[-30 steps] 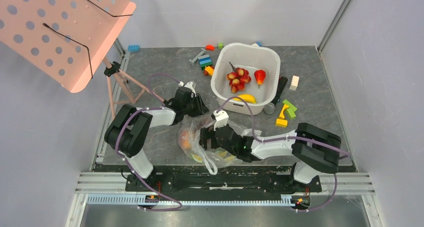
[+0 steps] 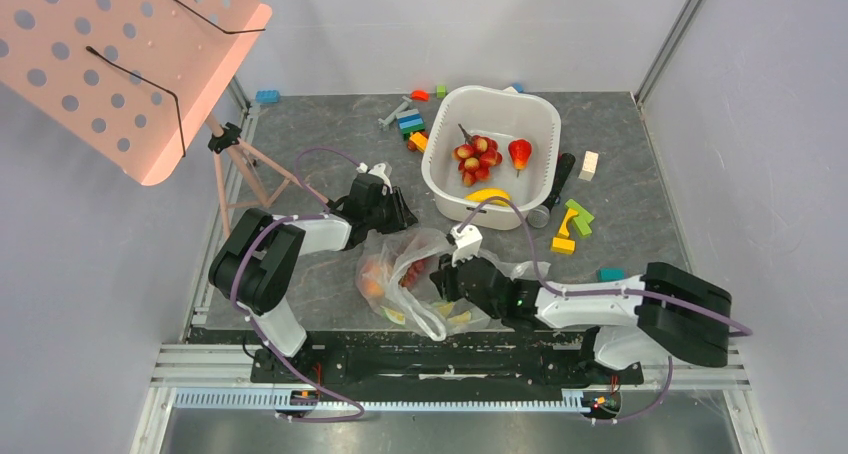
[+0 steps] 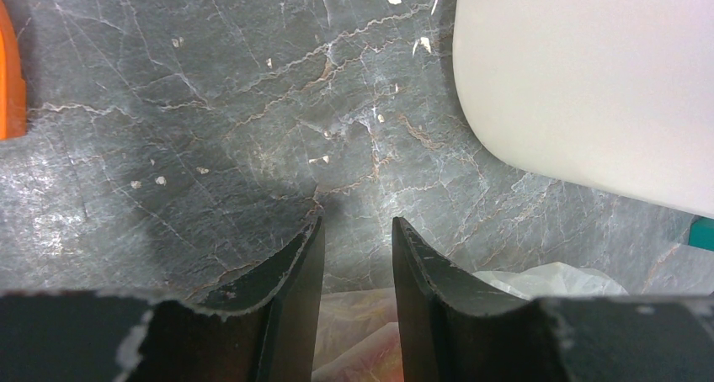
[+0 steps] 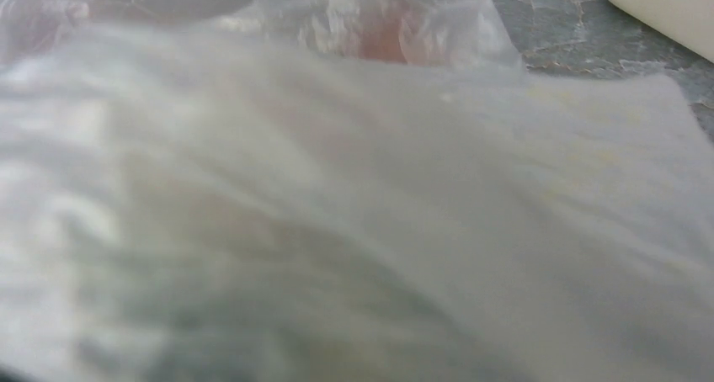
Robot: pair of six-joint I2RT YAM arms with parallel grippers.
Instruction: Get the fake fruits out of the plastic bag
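Note:
A crumpled clear plastic bag (image 2: 390, 314) lies at the front centre, with an orange round fruit (image 2: 373, 279) and dark red fruit (image 2: 412, 272) inside, plus yellowish shapes. My left gripper is part open above bare table at the bag's upper edge, nothing between its fingertips. My right gripper (image 2: 443, 280) is over the bag's right part; its wrist view is filled with blurred plastic (image 4: 354, 188), so its fingers are hidden there. A white bin (image 2: 545, 134) behind holds red grapes (image 2: 478, 156), a red pear (image 2: 519, 152) and a banana (image 2: 488, 196).
A black flashlight (image 2: 560, 174), toy blocks (image 2: 563, 245) and a wooden block (image 2: 590, 164) lie right of the bin. More toys (image 2: 410, 122) lie to its left. A pink perforated stand (image 2: 130, 74) occupies the back left.
My right gripper and arm have shifted right, away from the bag's middle, uncovering the dark red fruit. The left arm and bin contents are unchanged.

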